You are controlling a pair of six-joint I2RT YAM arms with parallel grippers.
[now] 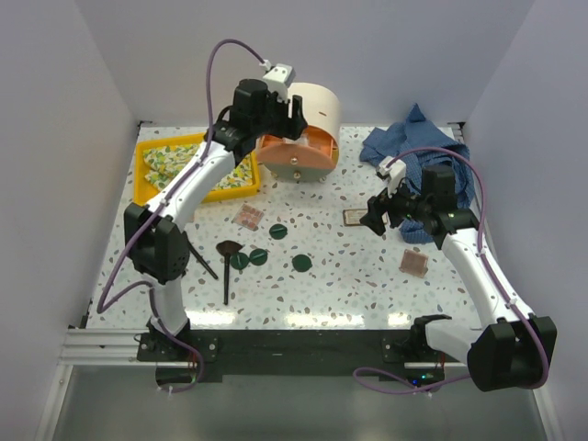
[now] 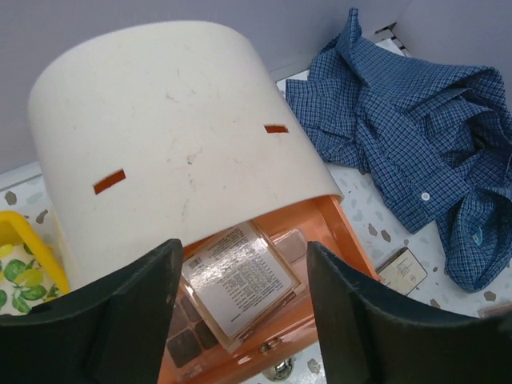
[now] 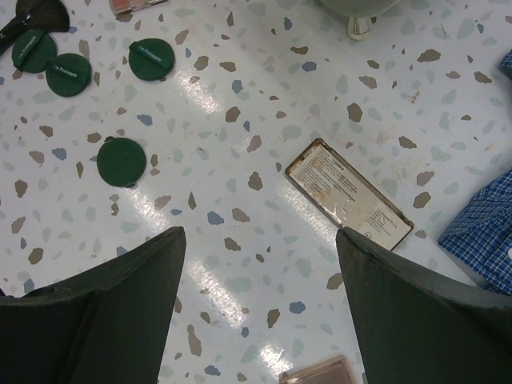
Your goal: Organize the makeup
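My left gripper hangs open over the makeup organizer (image 1: pixel 314 108), whose white lid (image 2: pixel 176 128) is raised. Between and below the fingers, a clear-cased palette (image 2: pixel 237 282) lies in the orange compartment, apparently not held. My right gripper (image 1: pixel 386 209) stands open over the table, near a rectangular palette (image 3: pixel 349 194). Square palettes (image 1: pixel 248 217) (image 1: pixel 413 263), several green round puffs (image 1: pixel 301 263) and dark brushes (image 1: pixel 226 282) lie on the speckled table.
A yellow tray (image 1: pixel 147 170) with patterned cloth stands left of the organizer. A crumpled blue cloth (image 1: pixel 409 141) lies at the back right. The middle front of the table is clear.
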